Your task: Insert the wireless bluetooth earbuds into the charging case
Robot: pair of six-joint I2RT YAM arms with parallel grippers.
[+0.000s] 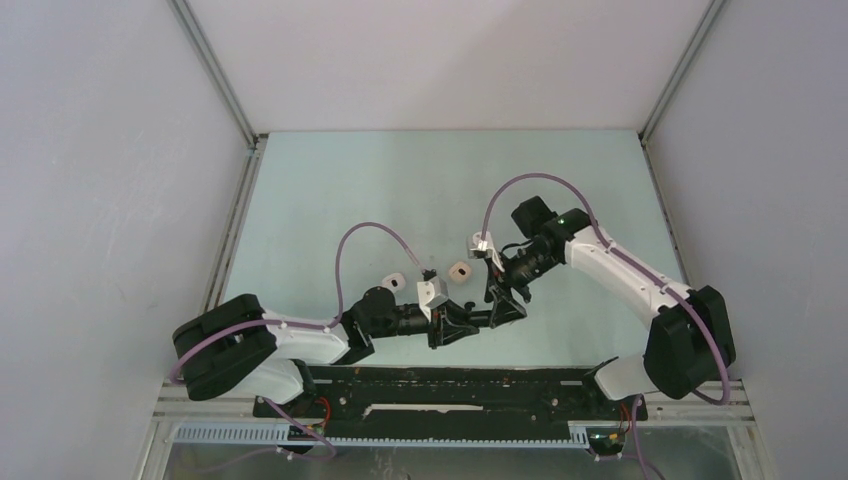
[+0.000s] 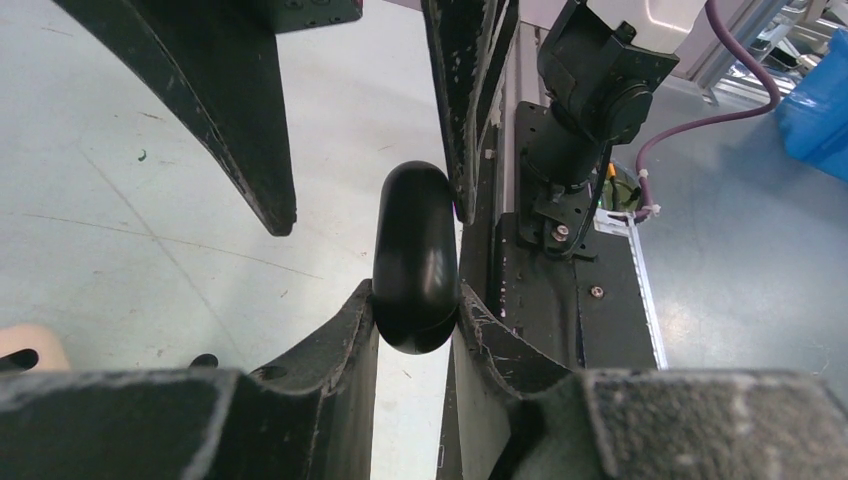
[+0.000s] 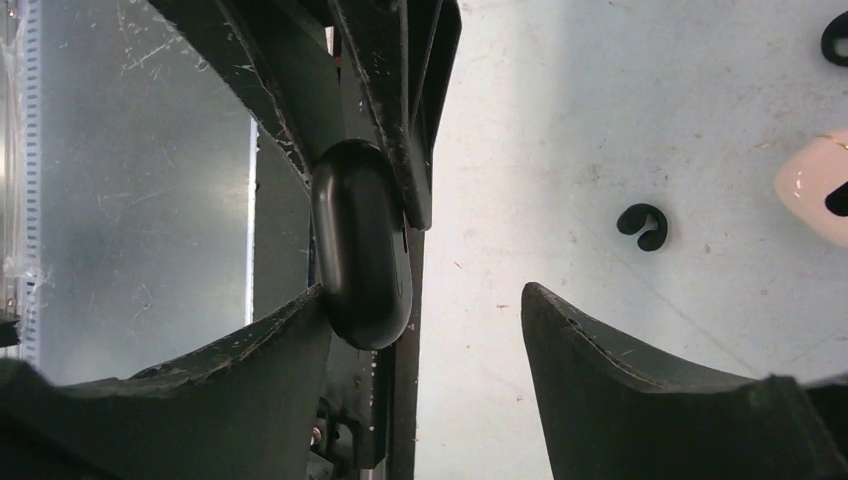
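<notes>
My left gripper [image 1: 452, 322] is shut on the glossy black charging case [image 2: 414, 256], held out over the front part of the table. My right gripper [image 1: 503, 308] stands open at the case's far end; in the left wrist view one of its fingers is right beside the case, the other apart from it. The case [image 3: 361, 245] looks closed from these views. A small black curved piece [image 3: 643, 226] lies on the table behind the case; I cannot tell whether it is an earbud.
Pale pink blocks with dark openings [image 1: 459, 272] [image 1: 393, 283] lie on the table [image 1: 330, 190] behind the grippers. The table's front edge and dark rail lie just below the held case. The back of the table is clear.
</notes>
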